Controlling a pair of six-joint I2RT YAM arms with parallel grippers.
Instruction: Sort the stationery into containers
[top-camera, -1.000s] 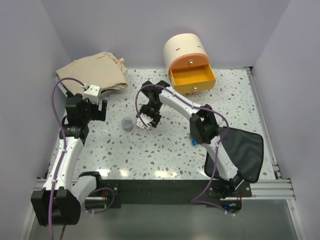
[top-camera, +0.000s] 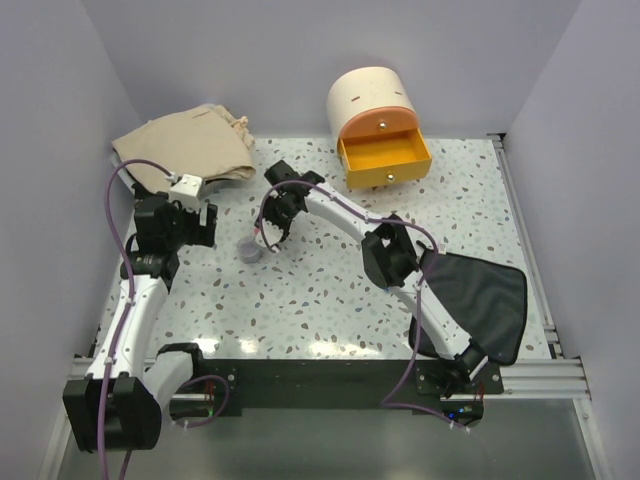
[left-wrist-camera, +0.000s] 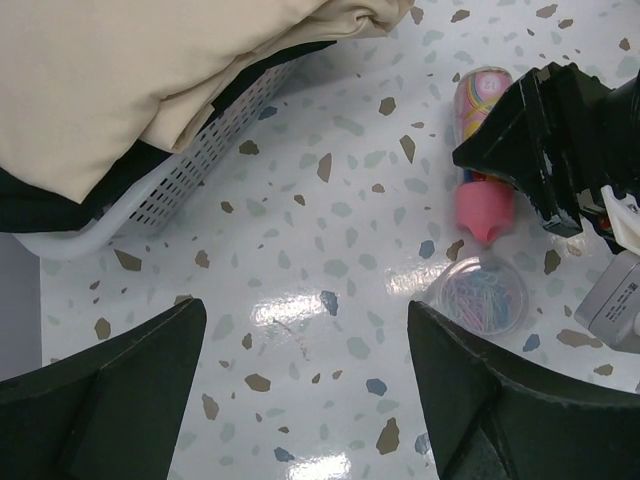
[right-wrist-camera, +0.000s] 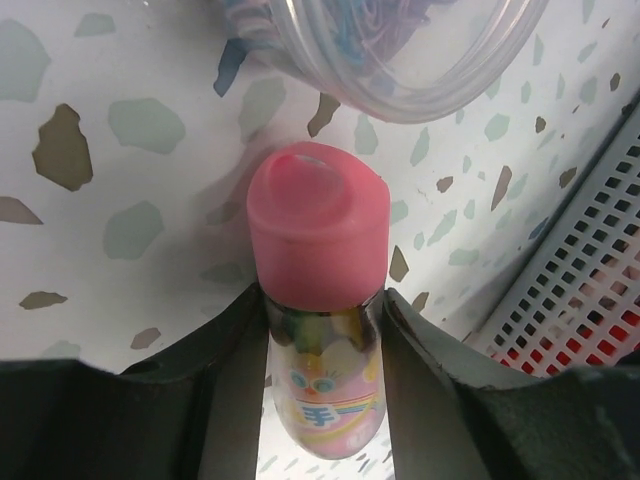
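Note:
A clear tube with a pink cap and a rainbow-patterned label lies on the speckled table. My right gripper is shut on it just below the cap, one finger on each side. In the left wrist view the same tube shows beside the right gripper's black fingers. A round clear tub of coloured paper clips sits close to the cap end, apart from it. Over the table's left side, my left gripper stands open; only bare table shows between its fingers.
A white basket with a beige cloth over it stands at the back left. At the back is a rounded cabinet with its yellow drawer pulled out. A dark mat lies at right; the front middle is clear.
My right gripper has moved left. The tube has turned, and the clip tub has shifted slightly left. The left arm has hardly moved.

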